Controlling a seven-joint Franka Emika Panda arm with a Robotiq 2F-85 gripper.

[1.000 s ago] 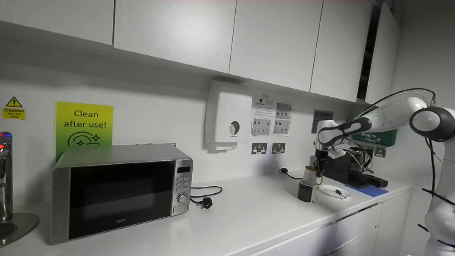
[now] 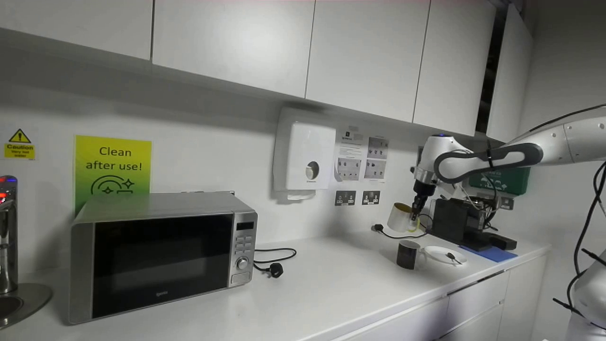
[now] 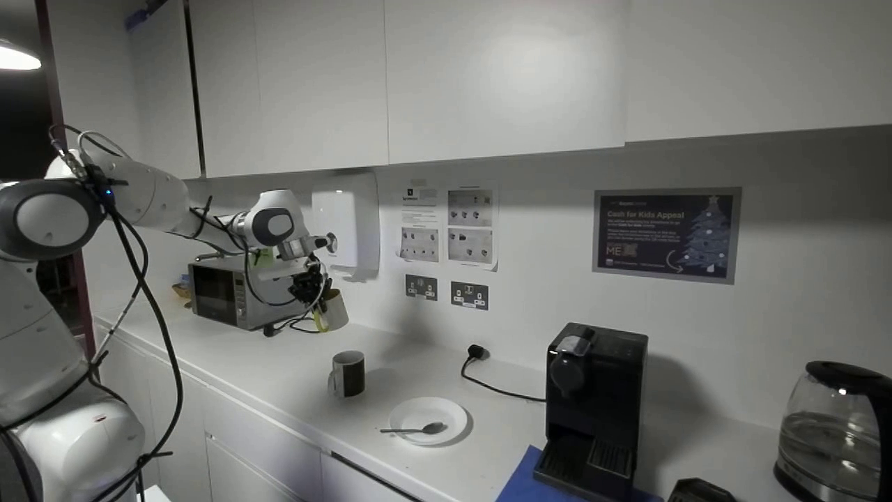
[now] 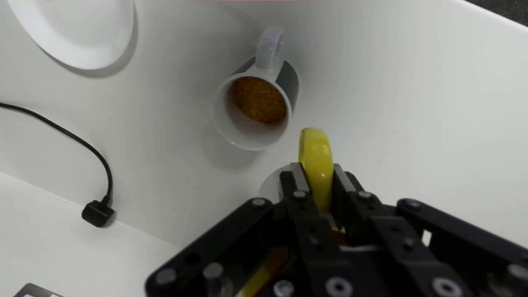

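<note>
My gripper is shut on the yellow handle [image 4: 317, 151] of a pale mug, a finger on either side. In exterior view 1 this yellow-lined mug [image 2: 399, 218] hangs tilted above the counter; exterior view 2 shows its pale outside [image 3: 336, 310]. Whether anything is inside it is hidden. Below stands a dark-and-white mug [image 2: 407, 255], upright on the counter and apart from the held one. In the wrist view this standing mug [image 4: 288, 81] has something brown in its bottom, and its handle points away from my fingers.
A white plate [image 3: 405, 410] with a spoon [image 3: 431, 428] lies beside the standing mug. Past it are a black coffee machine [image 3: 597, 393] on a blue mat and a glass kettle [image 3: 828, 443]. Between the microwave [image 2: 164, 255] and the mugs the counter is clear but for a black power cord and plug.
My gripper has risen with the yellow-lined mug, which has shifted up and slightly left in exterior view 1 and is now more tilted. The dark-and-white mug stays in place.
</note>
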